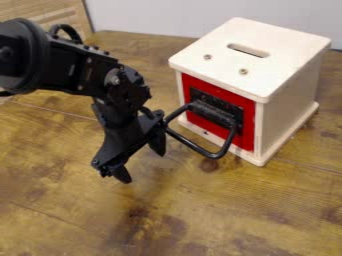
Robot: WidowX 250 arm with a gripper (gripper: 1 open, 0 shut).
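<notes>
My black gripper [142, 158] hangs low over the wooden floor, left of a white wooden box [287, 110] with a red front panel [201, 88]. Its two fingertips point down and stand apart, with nothing visible between them. A black U-shaped handle [211, 154] juts out from a dark fitting [218, 110] on the red panel, its near corner just right of my gripper. Whether the gripper touches the handle is hard to tell.
The wooden floor [187, 215] is clear in front of the box and below the gripper. A white wall [187, 15] runs along the back, and a light board edge shows at the far left.
</notes>
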